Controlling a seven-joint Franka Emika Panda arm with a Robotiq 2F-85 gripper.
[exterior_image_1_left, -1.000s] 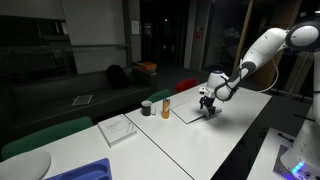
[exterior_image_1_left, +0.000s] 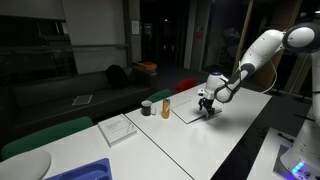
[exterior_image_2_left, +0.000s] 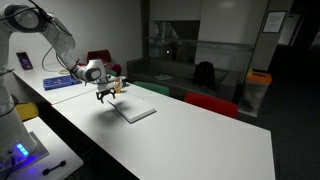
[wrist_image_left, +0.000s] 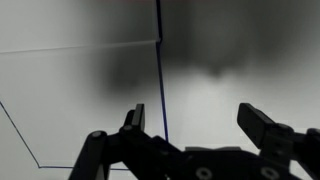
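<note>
My gripper is open in the wrist view, its two dark fingers wide apart with only the white surface (wrist_image_left: 60, 80) visible between and beyond them. Blue lines (wrist_image_left: 162, 85) run across that surface, and a dark shadow lies over its upper part. In exterior view 1 the gripper (exterior_image_1_left: 205, 106) points down, low over the right half of the white table. Exterior view 2 has the gripper (exterior_image_2_left: 103, 97) beside a flat white board (exterior_image_2_left: 135, 108) with a dark front edge. Whether the fingertips touch anything is too small to tell.
A pale flat box (exterior_image_1_left: 118, 130), a grey mug (exterior_image_1_left: 146, 107) and an orange can (exterior_image_1_left: 166, 109) stand left of the arm. Nearer the camera are a blue tray (exterior_image_1_left: 80, 171) and a white plate (exterior_image_1_left: 25, 166). The table's right part (exterior_image_2_left: 210, 145) is bare in exterior view 2.
The arm's upper links have shifted slightly to the left in exterior view 1. The hand has hardly moved, and the tabletop objects stay where they were.
</note>
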